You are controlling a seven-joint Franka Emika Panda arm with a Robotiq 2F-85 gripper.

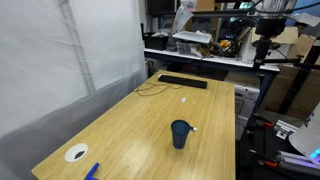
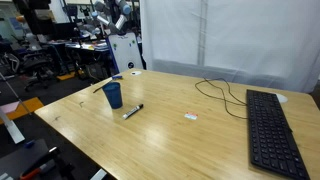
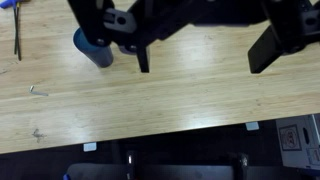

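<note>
My gripper is open, its two dark fingers far apart and only bare wood showing in the gap between them. In exterior view 1 the arm hangs high at the upper right, with the gripper well above and to the right of the table's items. A dark blue cup stands upright on the table; exterior view 2 shows the same cup toward the left. The wrist view has the cup left of the fingers, partly covered by the gripper. A short dark marker-like piece lies beside the cup.
A black keyboard with a loose cable lies at one end of the wooden table. A small white piece rests midway. Exterior view 1 shows a round white item and a blue item at the near end. Wide stretches are clear.
</note>
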